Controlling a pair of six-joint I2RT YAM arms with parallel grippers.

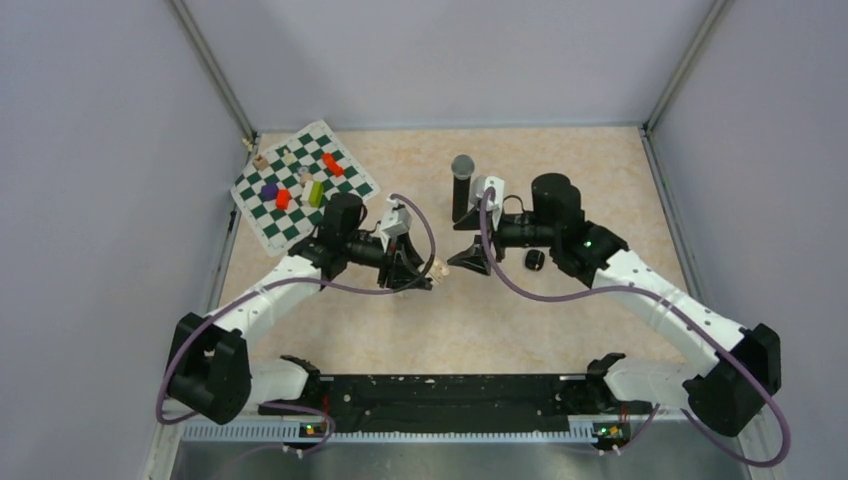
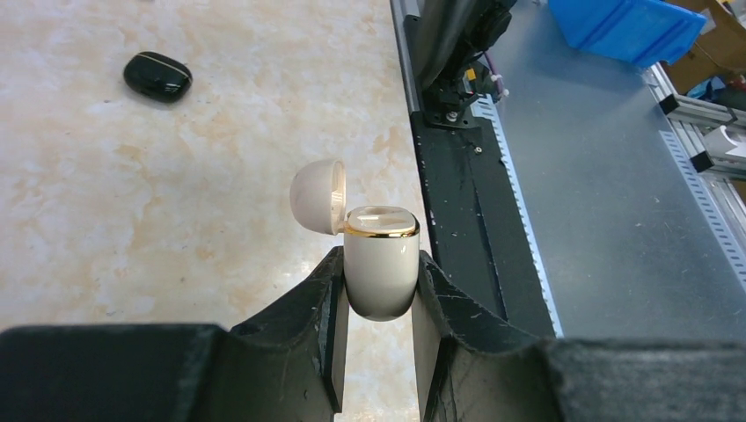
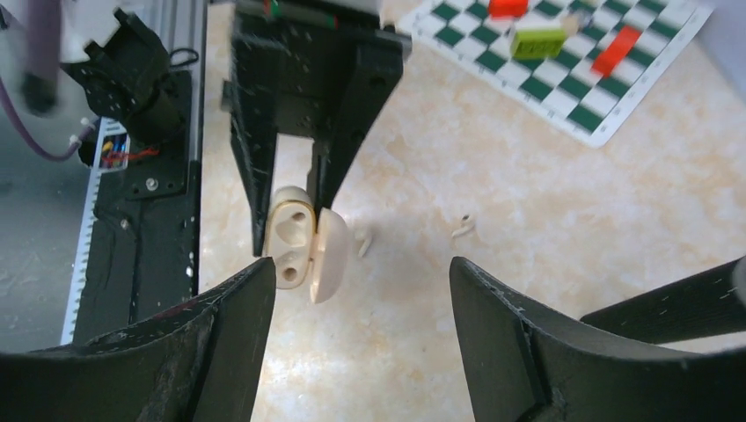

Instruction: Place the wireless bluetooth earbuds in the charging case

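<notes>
My left gripper is shut on the cream, gold-rimmed charging case (image 2: 381,264), held upright in the left wrist view with its lid (image 2: 315,193) open. In the right wrist view two empty wells show inside the case. My right gripper is open, nothing between its fingers, a short distance right of the case in the top view. Two small white earbuds (image 3: 364,242) (image 3: 464,225) lie on the table beyond the case in the right wrist view.
A black oval object (image 1: 534,260) lies by my right arm. A dark cylinder (image 1: 462,190) stands at back centre. A checkered board (image 1: 270,225) with several blocks lies at back left. The table's front middle is clear.
</notes>
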